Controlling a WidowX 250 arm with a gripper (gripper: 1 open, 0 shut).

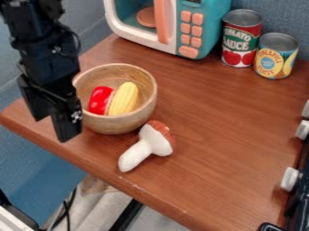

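A wooden bowl holds a red item and a yellow corn. A toy mushroom with a white stem and reddish-brown cap lies on the table in front of the bowl. My black gripper hangs at the bowl's left side; whether its fingers are open or shut is unclear.
A teal toy microwave stands at the back, beside a tomato can and a yellow can. A black appliance sits at the right edge. The middle right of the wooden table is clear.
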